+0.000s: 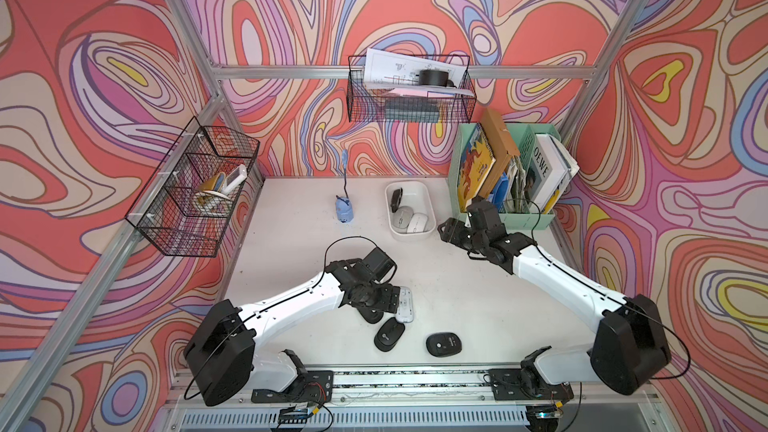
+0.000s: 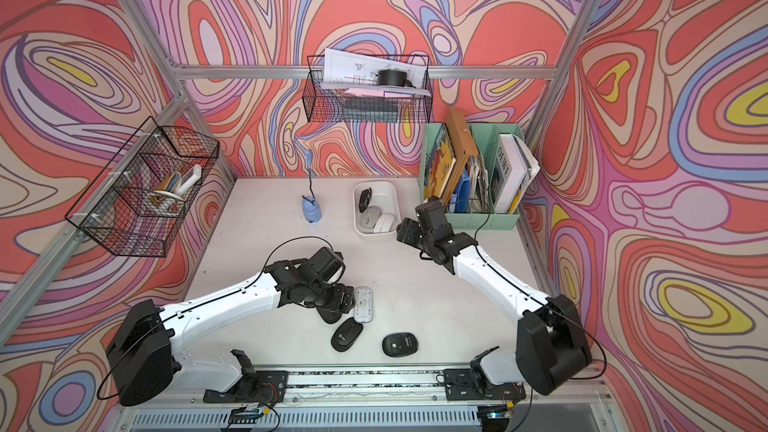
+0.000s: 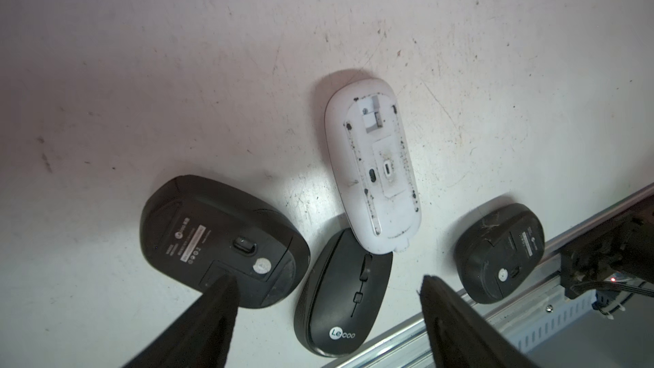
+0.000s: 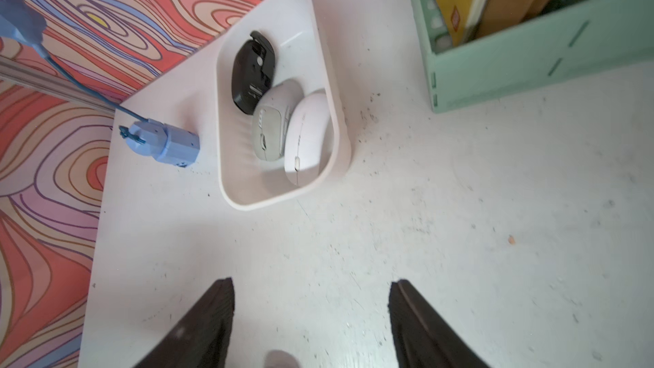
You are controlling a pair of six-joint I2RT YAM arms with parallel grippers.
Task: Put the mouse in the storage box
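Three mice, one black, one grey and one white, lie in the white storage box [image 4: 235, 194] at the back of the table. On the front of the table, the left wrist view has an upturned white mouse [image 3: 374, 170] touching a black Lecoo mouse [image 3: 344, 300]. An upturned black mouse [image 3: 218, 231] lies left of them, and another black mouse [image 3: 500, 252] lies right, near the rail. Above this group hovers my left gripper, open and empty. My right gripper hangs over bare table in front of the box, open with nothing between its fingers.
A green bin [image 1: 520, 221] of books stands at the back right. The blue holder [image 1: 344, 209] with a blue stick stands left of the box. Wire baskets [image 1: 412, 116] hang above. The table's right front is clear.
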